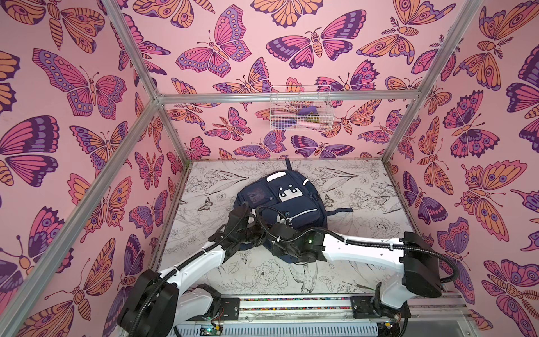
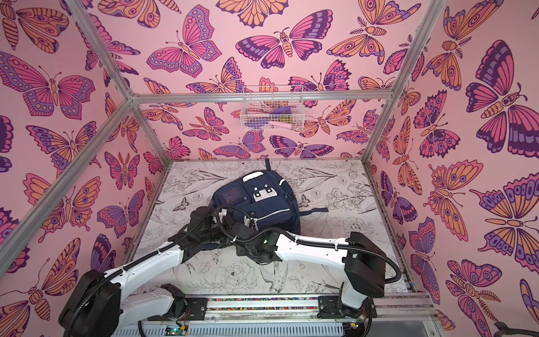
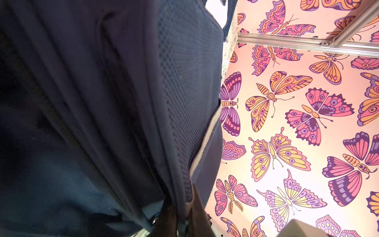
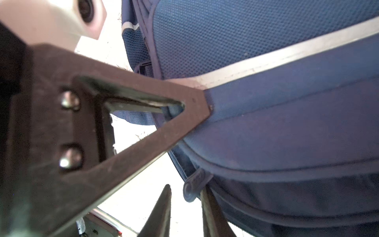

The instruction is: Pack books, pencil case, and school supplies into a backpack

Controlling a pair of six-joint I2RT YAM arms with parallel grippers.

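The dark navy backpack (image 1: 269, 193) lies on the patterned table, its white-patched front facing up. At its near left edge, my left gripper is shut on a fold of the backpack's fabric beside a dark, loose-looking opening. Close by on the right, my right gripper stands part open by the backpack's near side. A fabric zipper pull (image 4: 196, 184) hangs just at its fingertips, closest to the right-hand one; no grip on it shows. Both arms cover the near part of the backpack in the top views. No books or pencil case can be made out.
A white wire basket (image 1: 302, 120) holding purple and pink items hangs on the back wall. A backpack strap (image 1: 339, 211) stretches out to the right. Bare table (image 1: 370, 196) shows on the right side and at the left. The two grippers are crowded together.
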